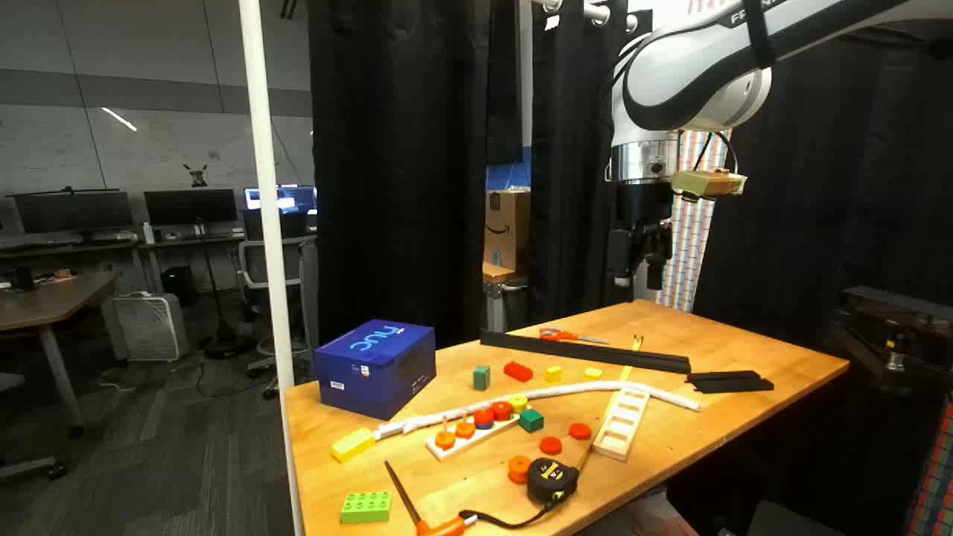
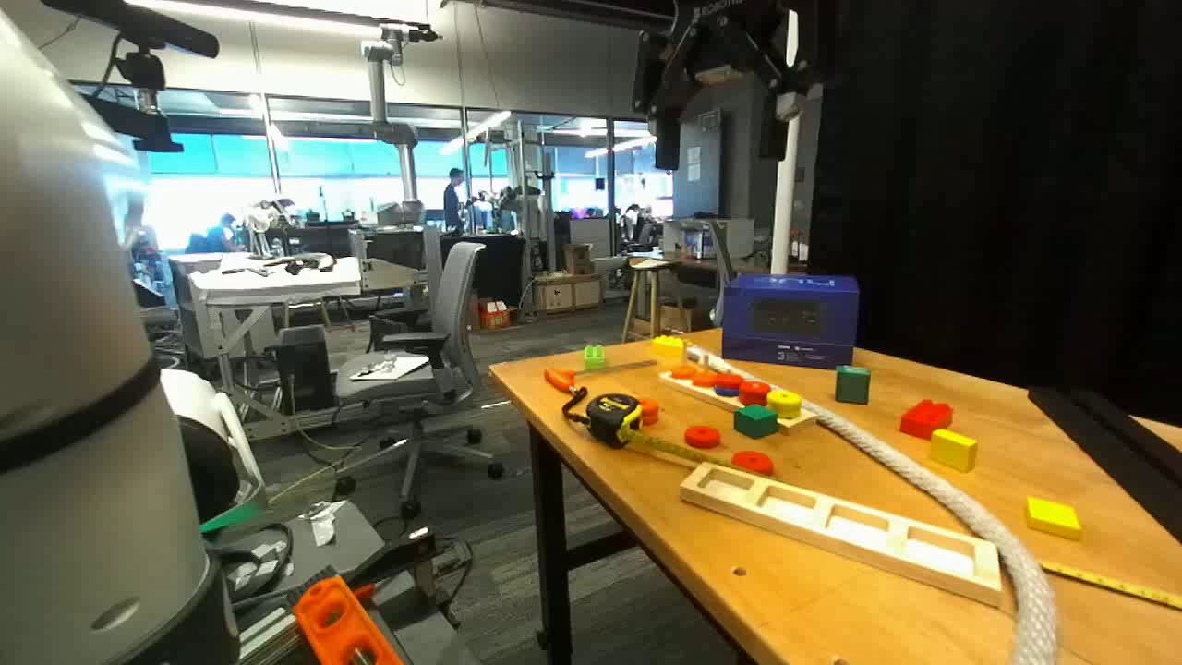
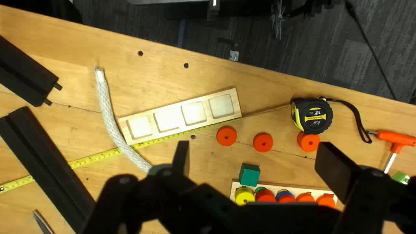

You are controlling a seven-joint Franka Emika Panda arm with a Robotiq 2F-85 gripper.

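Note:
High above the table hangs my gripper, its fingers wide apart and nothing between them. In exterior view 1 the gripper is over the table's far end, well clear of every object. A wooden tray with square recesses lies empty on the wood. Beside it a yellow tape measure has its blade pulled out along the tray. Loose red discs lie near the tape, and a green block rests by the peg board, which carries several coloured rings.
A white rope curves across the table. Black rails lie toward the back, with scissors behind. A blue box stands at the far corner. Yellow blocks and a red block are scattered about. Bare wood shows near the front edge.

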